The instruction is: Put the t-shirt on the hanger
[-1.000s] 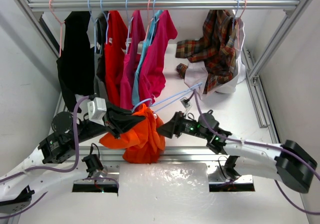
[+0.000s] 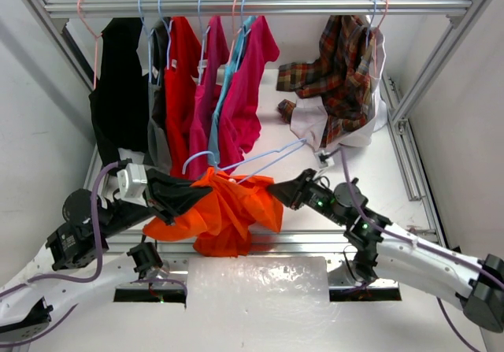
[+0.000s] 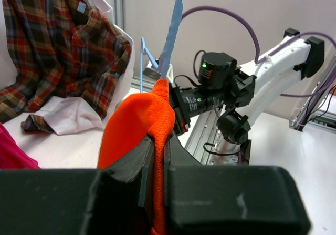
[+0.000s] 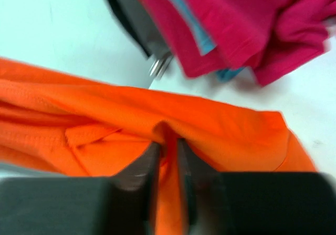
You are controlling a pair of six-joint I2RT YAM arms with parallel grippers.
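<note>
An orange t shirt (image 2: 216, 218) hangs bunched between the two grippers, with a light blue hanger (image 2: 268, 157) angled over its top. In the left wrist view my left gripper is shut on the fabric, a fold rising between its fingers toward the hanger. My right gripper is at the other side of the shirt, its fingertips at a fold of the orange cloth; the blurred view does not show whether it has closed on it.
Shirts hang on the rail (image 2: 299, 9): dark, red and pink ones at left, a plaid shirt (image 2: 342, 84) at right. Bare floor lies between them.
Both grippers have moved apart, left to the left and right to the right. The orange shirt is spread wider and the hanger has shifted left and down.
</note>
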